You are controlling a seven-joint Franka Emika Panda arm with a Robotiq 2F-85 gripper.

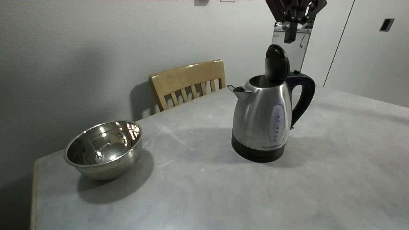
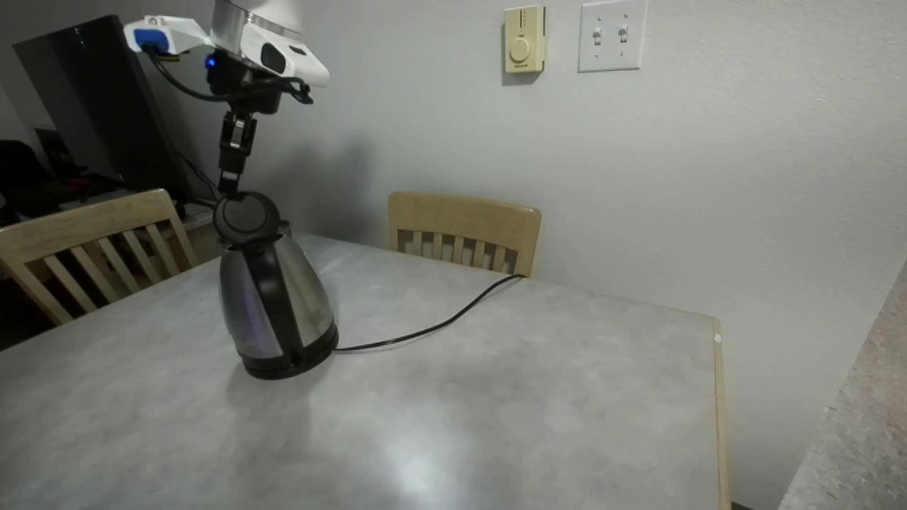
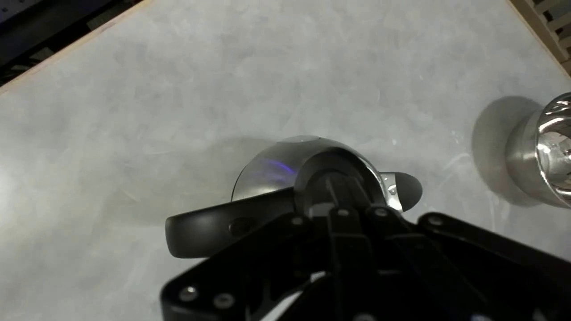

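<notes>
A steel electric kettle (image 1: 260, 118) with a black base and black handle (image 1: 306, 94) stands upright on the table. Its black lid (image 1: 278, 63) is raised, nearly vertical, so the mouth is uncovered; in the second exterior view the lid (image 2: 246, 217) shows its round outer face. My gripper (image 1: 290, 36) hangs just above the lid and a little toward the handle side, its fingers pressed together and nothing seen between them. In the wrist view the gripper's dark fingers overlap the black lid and hide most of the kettle's mouth. Whether they touch the lid is hard to tell.
A shiny steel bowl (image 1: 111, 168) sits well off on the spout side, near the table's edge. From the kettle's base a black cord (image 2: 434, 327) runs toward a wooden chair (image 2: 463, 222). Much of the table (image 2: 544, 408) is bare.
</notes>
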